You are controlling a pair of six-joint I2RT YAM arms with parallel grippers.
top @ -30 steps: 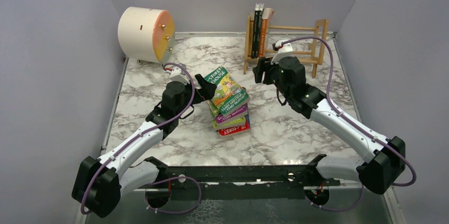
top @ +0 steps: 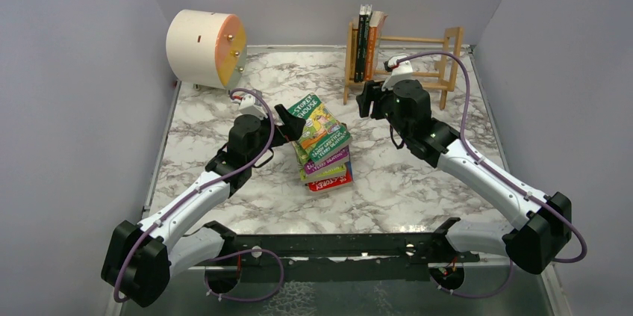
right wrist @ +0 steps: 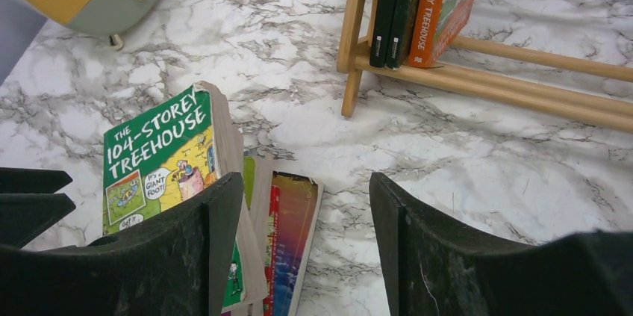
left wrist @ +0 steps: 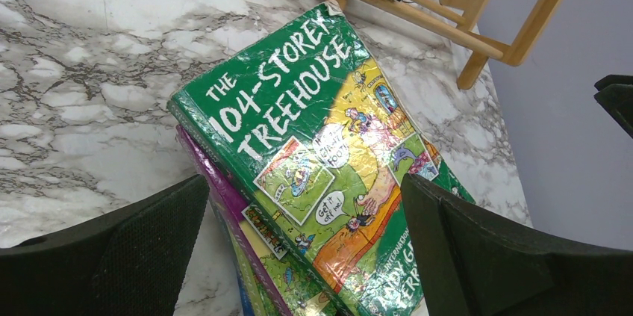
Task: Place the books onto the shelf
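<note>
Several books lie in an uneven, fanned pile on the table, the green 104-Storey Treehouse book [left wrist: 321, 144] on top. Under it show the spines of a purple book [top: 328, 161], a lime-green book [top: 326, 175] and a red book [top: 331, 182]. My left gripper [top: 291, 123] is open over the left side of the top book, nothing between its fingers. Open too, my right gripper hangs above the table, right of the pile and in front of the rack. In the wooden rack [right wrist: 522, 99] stand two dark books [right wrist: 393, 13] and an orange book [right wrist: 440, 13], upright at its left end.
A white drum-shaped cabinet [top: 195, 47] with a coloured front stands at the back left. Most of the rack, right of the orange book, is empty. Bare marble tabletop [top: 410, 200] lies at the front right.
</note>
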